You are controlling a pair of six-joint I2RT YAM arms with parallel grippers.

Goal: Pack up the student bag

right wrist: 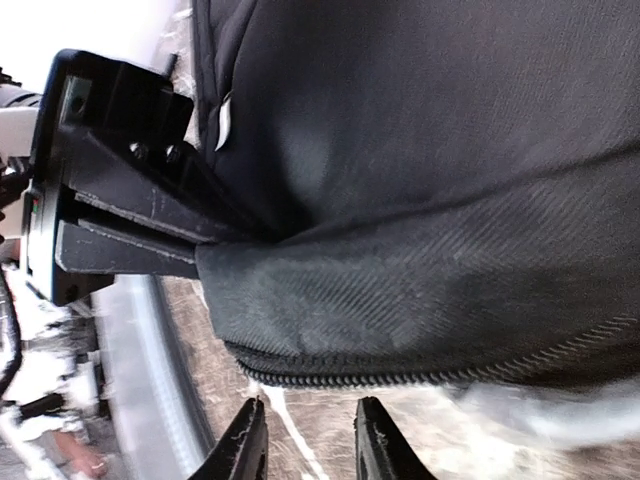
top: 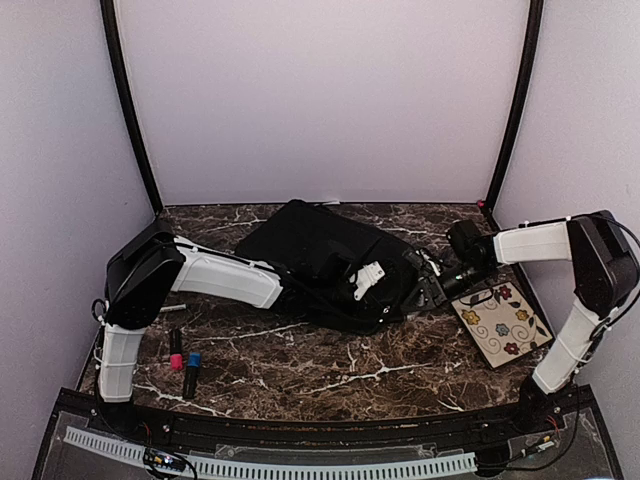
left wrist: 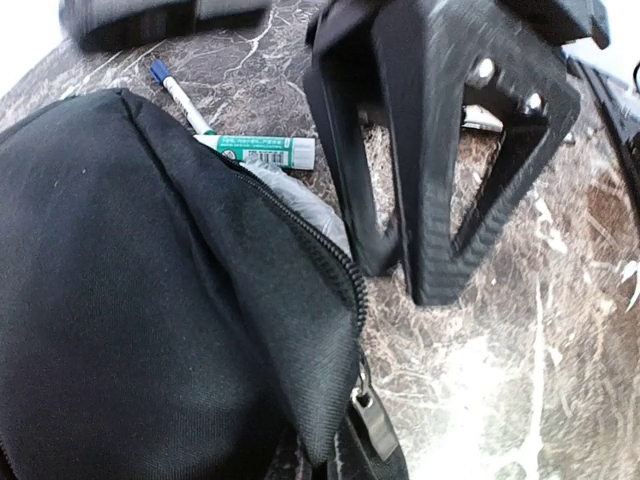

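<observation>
A black bag (top: pixel 310 230) lies on the dark marbled table, its zippered edge (left wrist: pixel 300 225) running across the left wrist view. My left gripper is shut on the bag's fabric near the zipper; in the right wrist view that left gripper pinches the corner of the cloth. A metal zipper pull (left wrist: pixel 374 424) hangs just beside the pinched spot. My right gripper stands open, close to the bag's zipper teeth, with nothing between its fingers. From the left wrist view its black fingers (left wrist: pixel 430 200) show just beyond the zipper.
A floral board (top: pixel 503 322) lies at the right. Two dark pens, one red-capped (top: pixel 176 350) and one blue-capped (top: pixel 191 375), lie front left. A glue stick (left wrist: pixel 260 150) and a blue-capped marker (left wrist: pixel 182 97) show past the bag. The front middle is clear.
</observation>
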